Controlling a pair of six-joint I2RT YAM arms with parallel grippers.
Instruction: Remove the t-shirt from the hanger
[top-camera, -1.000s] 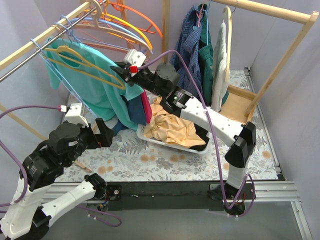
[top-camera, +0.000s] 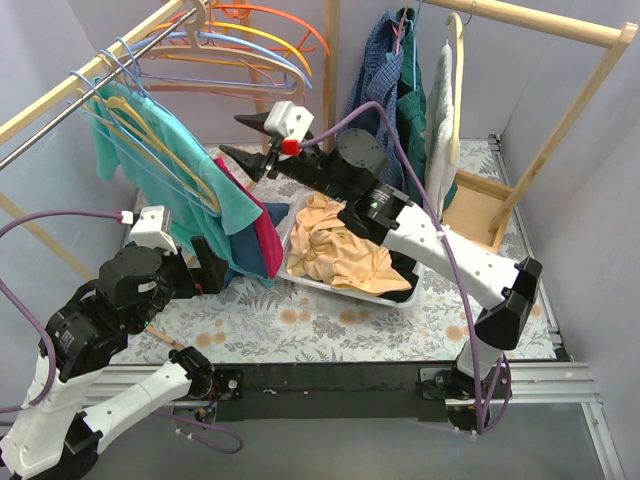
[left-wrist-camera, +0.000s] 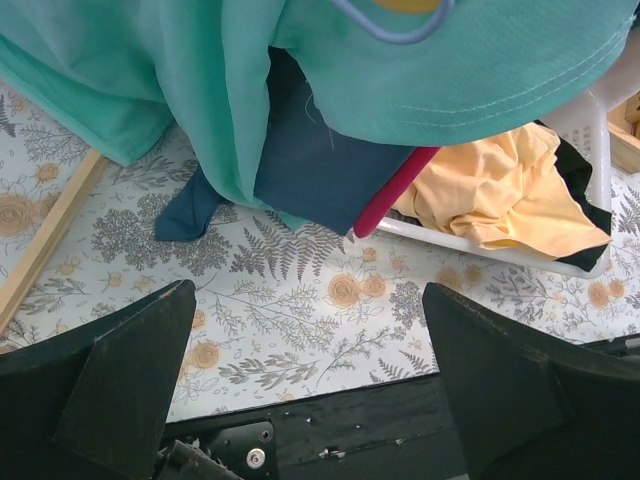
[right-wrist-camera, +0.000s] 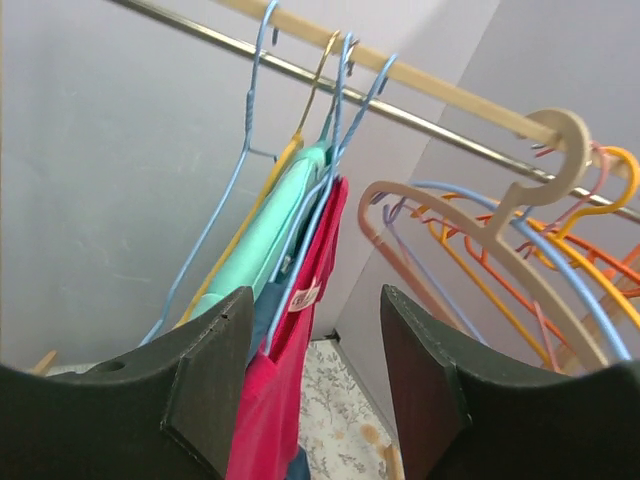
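The turquoise t-shirt hangs with a yellow hanger and blue hangers on the left rail, beside navy and magenta garments; in the right wrist view its folded top shows near the magenta cloth. My right gripper is raised just right of these garments, open, its fingertips close to the magenta cloth. My left gripper stands open below the t-shirt, with nothing between its fingers; the lower edge of the turquoise fabric is above them in its view.
A white basket with peach and black cloth sits on the floral surface. More garments hang on the right rack, above a wooden box. Empty coloured hangers crowd the back of the left rail. The front of the surface is clear.
My right gripper has moved up and rightward, away from the turquoise fabric, which now hangs lower and more slanted with its hangers. The left arm has not moved.
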